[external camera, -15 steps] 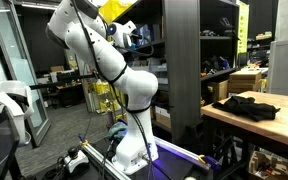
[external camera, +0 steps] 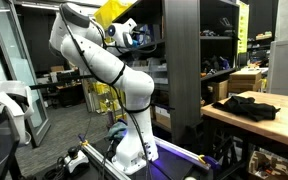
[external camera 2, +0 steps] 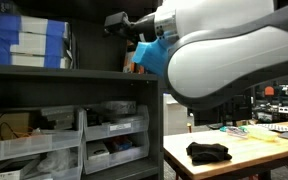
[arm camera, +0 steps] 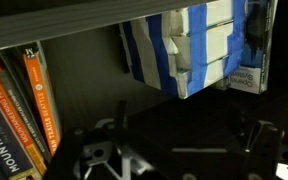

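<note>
High up at the dark shelf, my gripper stands open, with nothing between its fingers. Ahead of it in the wrist view are blue-and-white striped boxes (arm camera: 189, 50), apart from the fingers. The same striped boxes (external camera 2: 31, 38) sit on the upper shelf at the left of exterior view 2. In exterior view 1 the arm (external camera: 104, 65) reaches up to the shelf's top level; its fingertips are too small to make out there.
Upright books (arm camera: 19, 110) line the left of the wrist view. Below the upper shelf board (external camera 2: 64, 72) stand clear plastic bins (external camera 2: 114, 130). A black cloth (external camera: 246, 107) lies on the wooden table (external camera: 284, 125), well away from the gripper.
In exterior view 1 the arm's upper end has shifted slightly near the top of the shelf. The table and the black cloth look unchanged.
</note>
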